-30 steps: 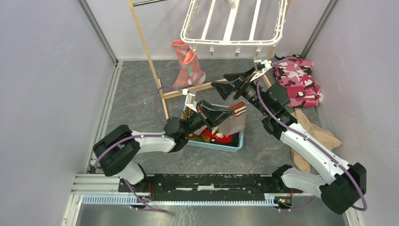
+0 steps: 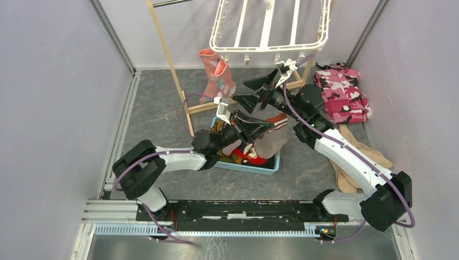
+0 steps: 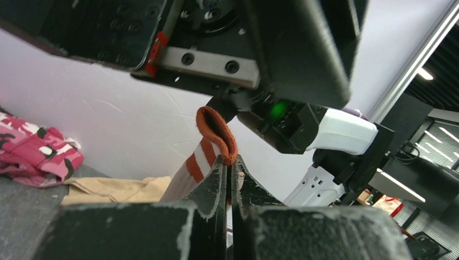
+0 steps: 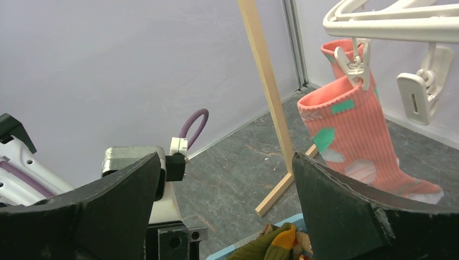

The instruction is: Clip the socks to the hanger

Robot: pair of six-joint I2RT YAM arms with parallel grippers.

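Observation:
From the cuff, my left gripper pinches a grey sock with rust-brown stripes (image 2: 273,142); in the left wrist view the sock's rust rim (image 3: 208,122) stands up above the fingertips. Over the basket, close beside it, my right gripper (image 2: 249,99) is open with empty space between its fingers. The white hanger (image 2: 265,47) hangs at the back above both grippers. Coral socks (image 4: 352,124) with green and white patches hang from one of its white clips (image 4: 354,65); the neighbouring clip (image 4: 419,92) holds nothing.
Below the grippers a blue basket (image 2: 246,168) contains more coloured socks. Wooden stand legs (image 2: 170,59) frame the hanger. A pink camouflage bag (image 2: 342,95) and a tan cloth (image 2: 364,154) lie at the right. Grey floor is free at left.
My right gripper has moved left, toward the left one. My left gripper, with the striped sock, has shifted slightly right. The hanger has swayed a little to the right.

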